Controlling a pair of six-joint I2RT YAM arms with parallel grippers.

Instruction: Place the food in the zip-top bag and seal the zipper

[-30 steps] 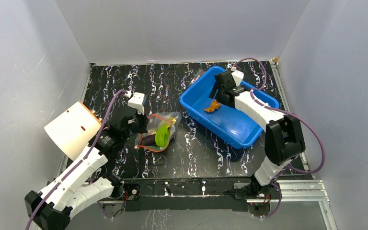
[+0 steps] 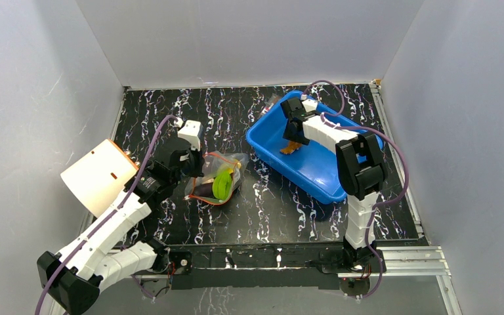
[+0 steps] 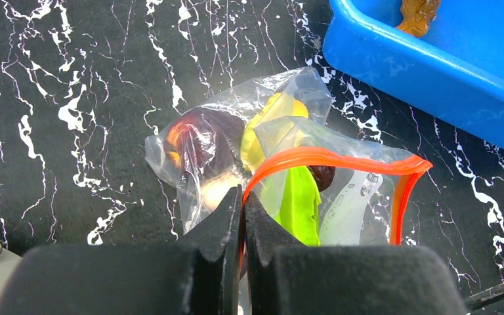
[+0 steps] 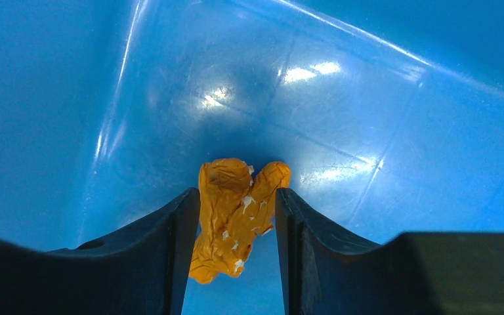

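Observation:
My left gripper is shut on the orange zipper edge of the clear bag (image 3: 361, 210), whose mouth gapes. Inside are a green food (image 3: 295, 210), a yellow one (image 3: 259, 138) and darker items partly hidden by plastic. In the blue bin (image 4: 52, 85) lies an orange-brown food piece (image 4: 230, 230), with my right gripper open over it, one finger either side; whether they touch it I cannot tell.
A pale board (image 2: 97, 176) is at the left, beside the left arm. A small clear package (image 2: 266, 105) lies behind the bin's left rim. Marbled table shows between bag and bin.
My right gripper and arm have swung left to over the food in the bin.

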